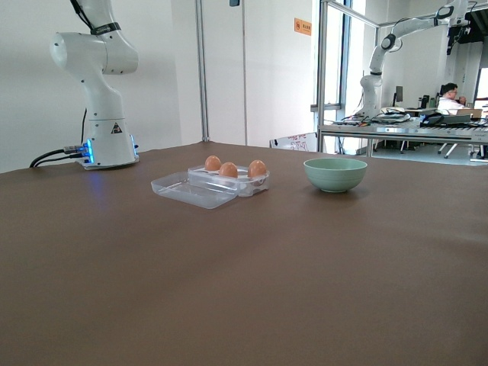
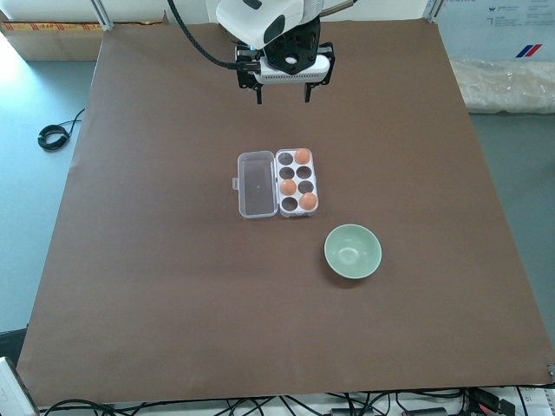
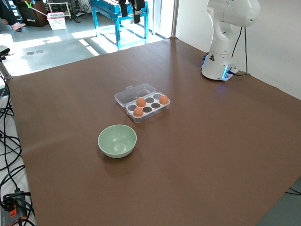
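Note:
My gripper (image 2: 283, 94) hangs high over the back of the brown table, well clear of everything on it; its two fingers stand apart with nothing seen between them. In the right view only part of it shows, at the top edge. A clear plastic egg carton (image 2: 297, 183) lies near the middle with its lid (image 2: 257, 185) open flat beside it. It holds three brown eggs (image 3: 138, 111) among several empty round slots. A pale green bowl (image 2: 353, 250), empty, sits apart from the carton, upright on the table.
The brown tabletop (image 2: 173, 286) is otherwise clear around both objects. The white arm's base (image 1: 110, 149) stands at one edge. Cables (image 3: 9, 150) run along another edge, off the tabletop.

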